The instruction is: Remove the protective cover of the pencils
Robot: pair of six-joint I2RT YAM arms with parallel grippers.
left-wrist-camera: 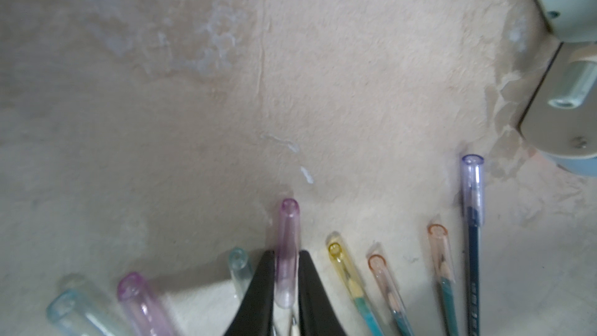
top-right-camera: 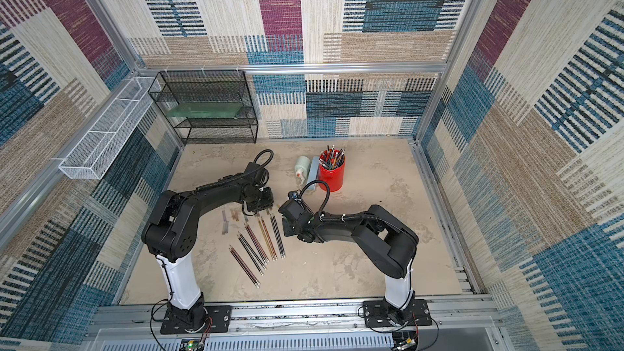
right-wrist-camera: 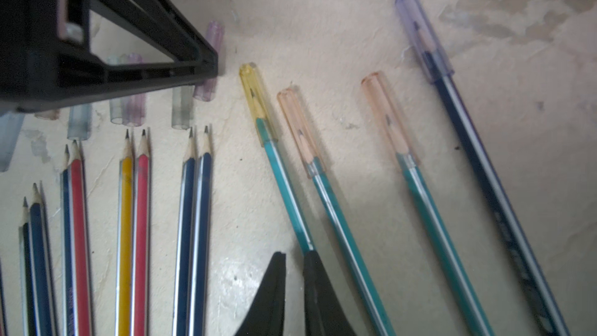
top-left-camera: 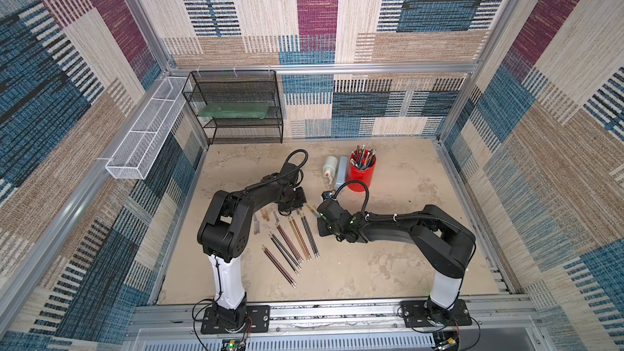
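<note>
My left gripper is slightly open, its fingertips on either side of a loose purple cap (left-wrist-camera: 286, 236) lying on the table; I cannot tell whether they touch it. My right gripper stands part open over the capped pencils, with a teal pencil (right-wrist-camera: 289, 196) running down by its right finger. A yellow cap (right-wrist-camera: 252, 93) still covers that pencil's tip. Two more teal pencils wear orange caps (right-wrist-camera: 301, 121), and a dark blue pencil (right-wrist-camera: 491, 186) wears a violet one. Several bare-tipped pencils (right-wrist-camera: 141, 211) lie in pairs to the left, with loose caps (right-wrist-camera: 182, 107) beyond their tips.
Behind the grippers stand a red cup (top-left-camera: 360, 175) full of pencils, a blue box (top-left-camera: 341, 170) and a pale bottle (top-left-camera: 329, 167). A black mesh rack (top-left-camera: 234, 126) is at the back left. The right side of the table is clear.
</note>
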